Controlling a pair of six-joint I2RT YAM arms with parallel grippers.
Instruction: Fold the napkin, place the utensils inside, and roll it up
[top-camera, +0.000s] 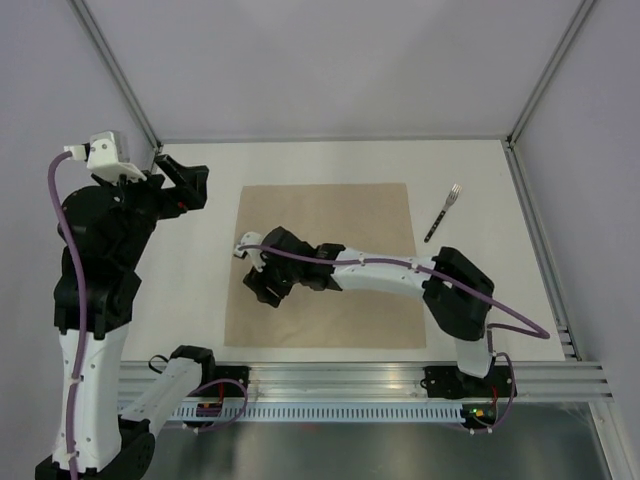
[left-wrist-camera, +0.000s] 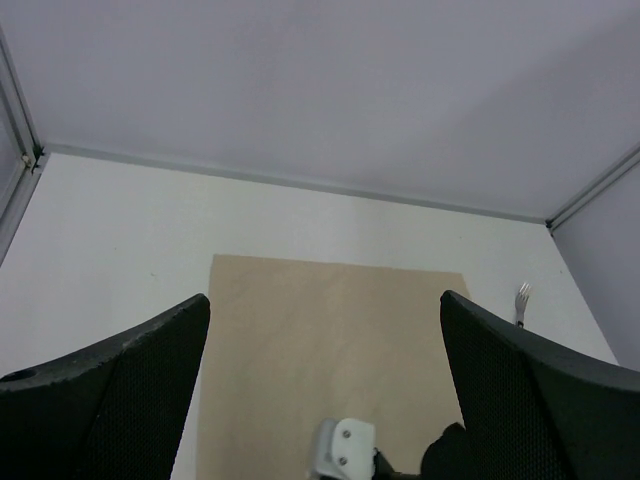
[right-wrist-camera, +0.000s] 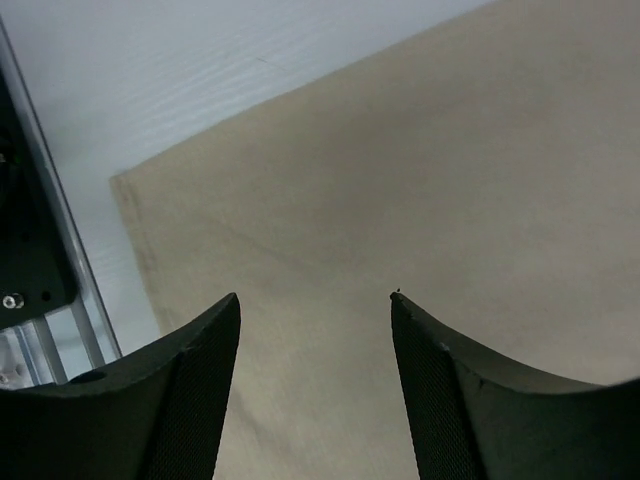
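Note:
The tan napkin (top-camera: 350, 210) lies flat and unfolded on the white table. My right gripper (top-camera: 265, 285) is low over its left part; in the right wrist view its fingers are apart over bare cloth near a corner, with nothing between them. My left gripper (top-camera: 185, 185) is raised over the table's left side, open and empty. A fork (top-camera: 442, 212) lies right of the napkin; in the left wrist view the fork (left-wrist-camera: 521, 303) is partly hidden by a finger.
White table (top-camera: 500, 260) shows around the napkin, with free room at the right. Metal rails (top-camera: 340, 370) run along the front edge, and walls bound the back and sides.

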